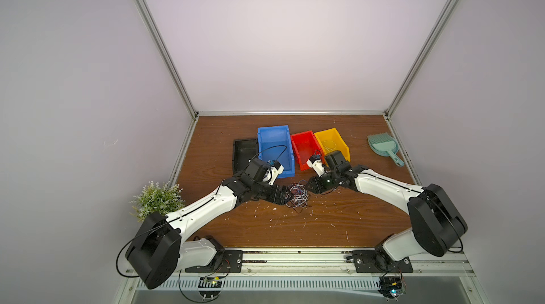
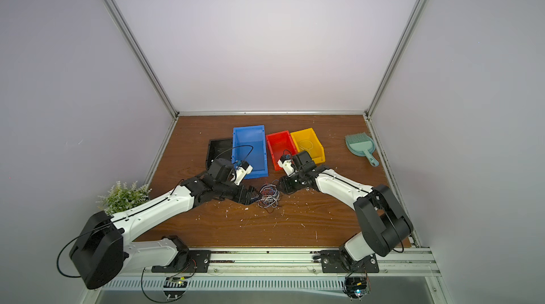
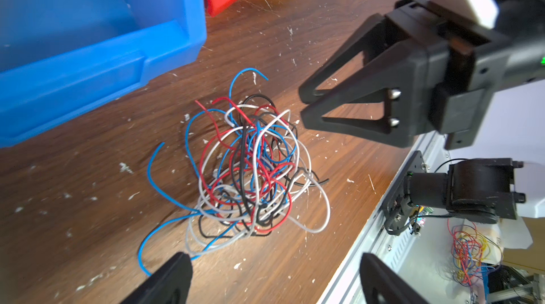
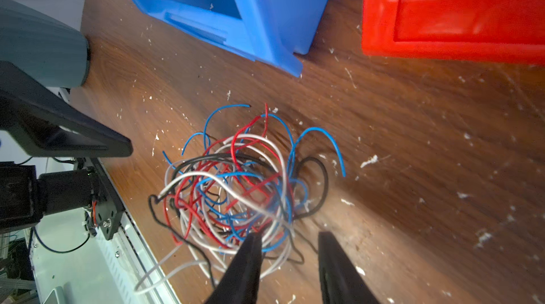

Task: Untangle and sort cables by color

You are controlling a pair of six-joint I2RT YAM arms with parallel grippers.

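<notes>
A tangled heap of cables [image 3: 249,173] in white, red, blue and black lies on the brown table, loose blue ends sticking out to its sides. In the left wrist view my left gripper is wide open over the near side of the heap, nothing between its fingers. The right gripper stands partly open beside the heap, its fingertips a short way apart. Strands pass close behind those tips; I see none clearly pinched. Seen from above, the two grippers face each other across the heap [image 1: 297,196].
Behind the heap stand a black bin [image 1: 243,150], a blue bin [image 1: 276,131], a red bin [image 1: 303,136] and a yellow bin [image 1: 342,147] holding a white cable. A dustpan [image 1: 386,145] lies far right, a plant [image 1: 159,199] at left. The front table is clear except for scraps.
</notes>
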